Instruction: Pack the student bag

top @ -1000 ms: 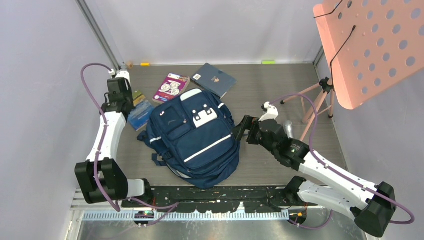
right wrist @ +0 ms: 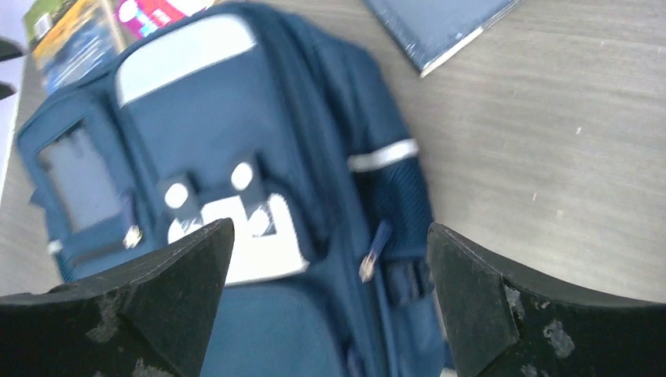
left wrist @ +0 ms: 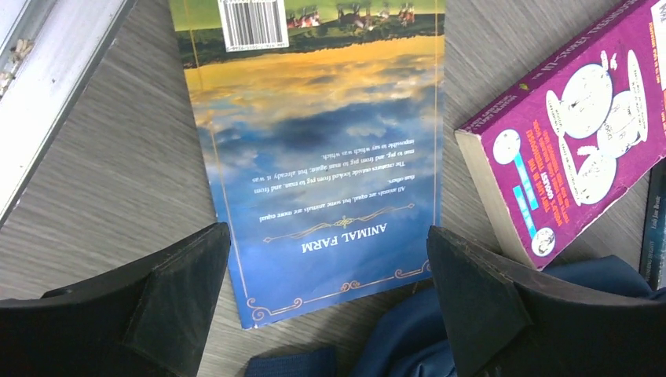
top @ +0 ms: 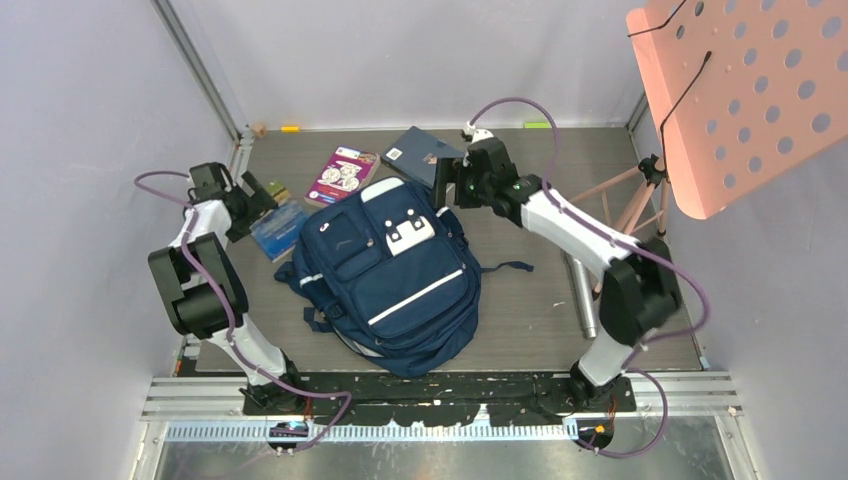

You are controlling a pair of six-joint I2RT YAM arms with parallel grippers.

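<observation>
A navy backpack point(top: 410, 290) lies front up in the middle of the table, its top toward the back. Beside its upper left lies the blue Animal Farm book point(left wrist: 338, 188), back cover up. Over that book hangs my left gripper, open, fingers apart with nothing between them. A thick purple book point(top: 342, 176) and a dark blue book point(top: 422, 156) lie behind the backpack. My right gripper is open above the backpack's upper right side, empty; in the top view it covers part of the dark book.
At the right stand a pink perforated board point(top: 750, 100) on a tripod point(top: 630, 200) and a metallic cylinder point(top: 582, 295) on the table. Bare table point(top: 530, 320) shows right of the backpack. A metal rail point(left wrist: 55, 86) runs along the left edge.
My left arm has drawn back and its gripper now points over the Animal Farm book. The right arm has swung toward the back, from the backpack's right side to its upper right. The books and backpack stay put.
</observation>
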